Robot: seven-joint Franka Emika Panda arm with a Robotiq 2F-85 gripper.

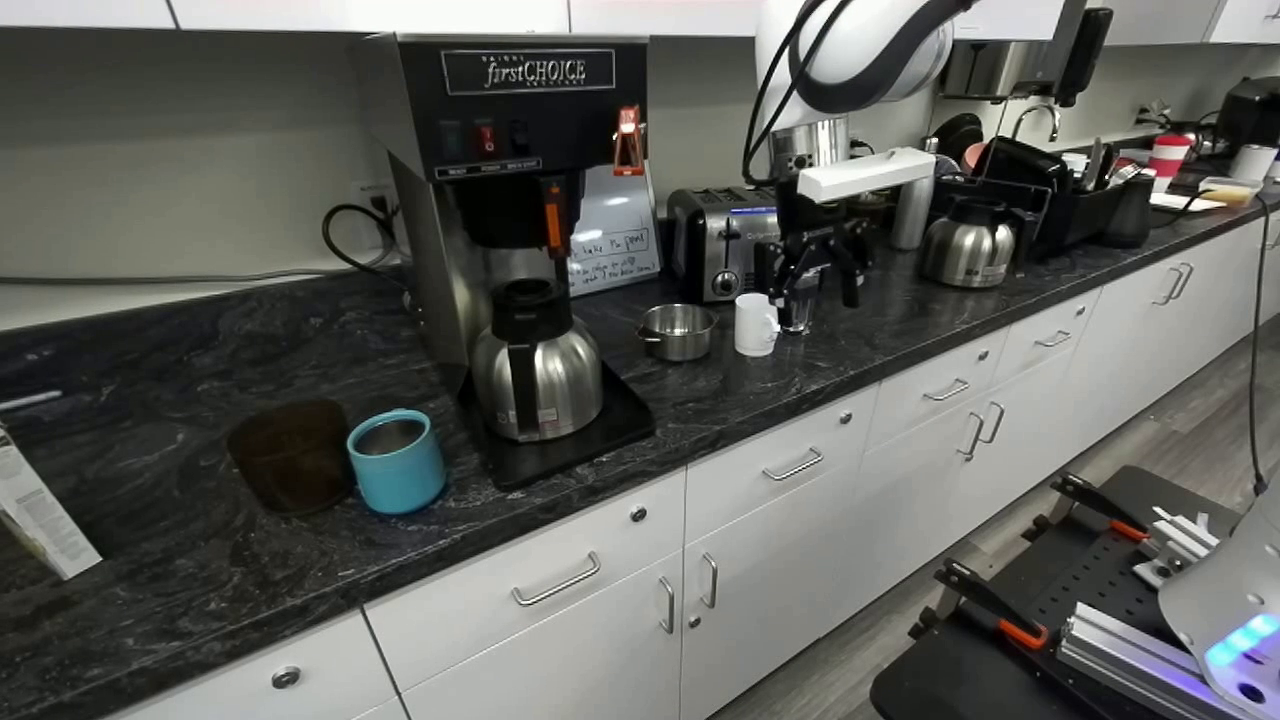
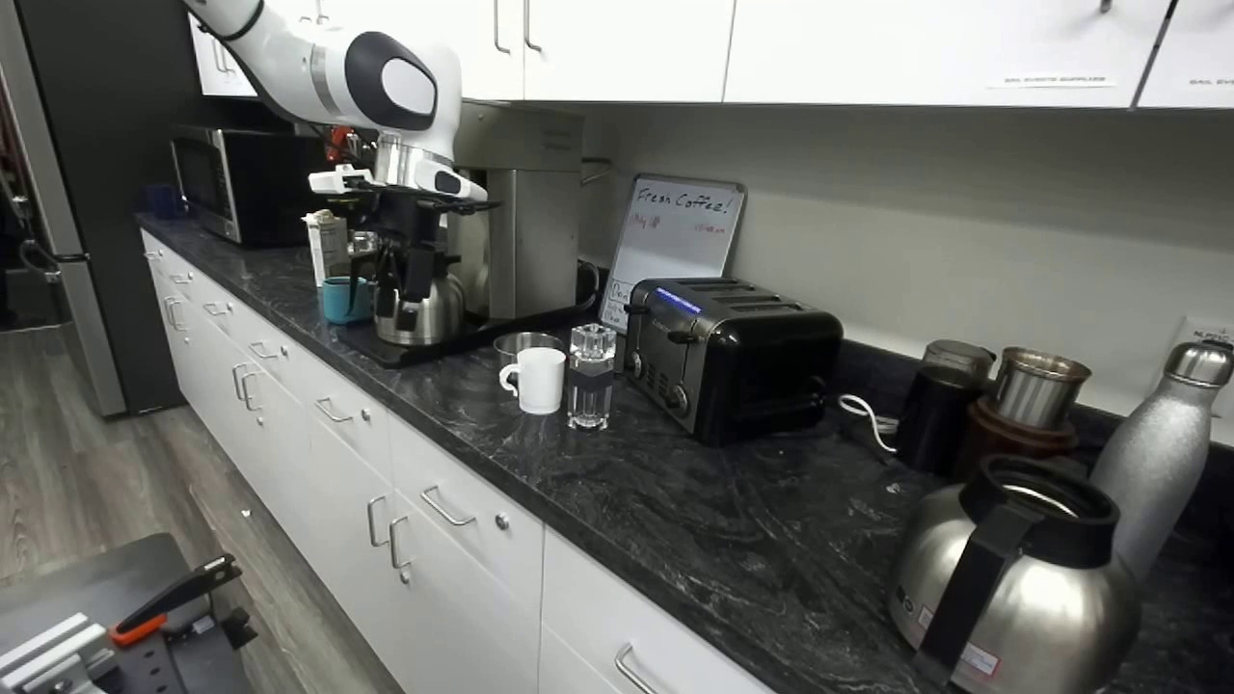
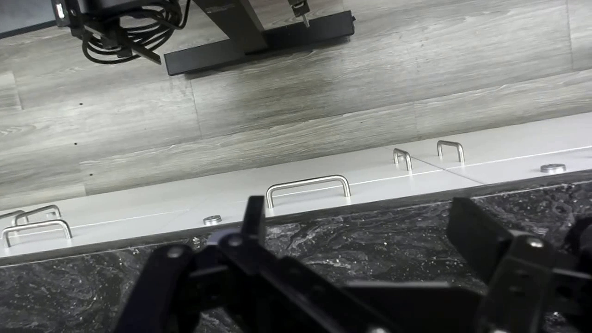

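Observation:
My gripper is open, its two black fingers wide apart with only countertop and cabinet fronts showing beyond them. In exterior view 1 the gripper [image 1: 822, 294] appears in front of the toaster, overlapping a clear glass grinder [image 1: 800, 314]. Exterior view 2 shows that grinder [image 2: 591, 382] standing upright and free, well apart from the arm. Beside it is a white mug [image 2: 539, 382], with a small metal pot [image 1: 679, 332] close by. A turquoise mug [image 1: 397, 463] sits left of the coffee maker [image 1: 414, 120]. No mug, pot or grinder shows in the wrist view.
A steel carafe [image 1: 552, 378] rests on the coffee maker's base. The toaster [image 2: 740, 347] stands by the wall, and a second carafe [image 2: 1030, 578] is farther along the counter. Bare countertop [image 2: 694, 509] lies in front of the toaster.

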